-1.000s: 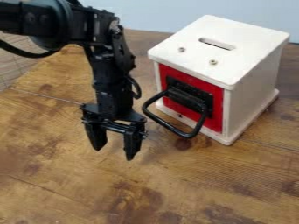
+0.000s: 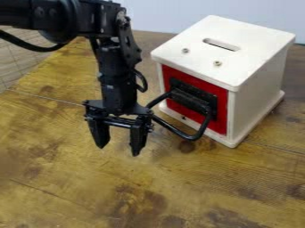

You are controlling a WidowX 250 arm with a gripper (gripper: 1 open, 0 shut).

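Note:
My black gripper (image 2: 119,138) hangs over the wooden table at centre left, its two fingers pointing down and apart with nothing seen between them. To its right stands a white box (image 2: 256,76) with a slot and two screws on its flat top. Its front has a red panel (image 2: 220,125) bearing a black bracket and a black loop handle (image 2: 191,134), which sticks out toward the gripper, just right of and behind the fingers.
The wooden tabletop (image 2: 155,191) is clear in the foreground and left. A thin cable or line crosses the table at the left behind the arm.
The gripper has shifted very slightly over the last second; the box and handle look unmoved.

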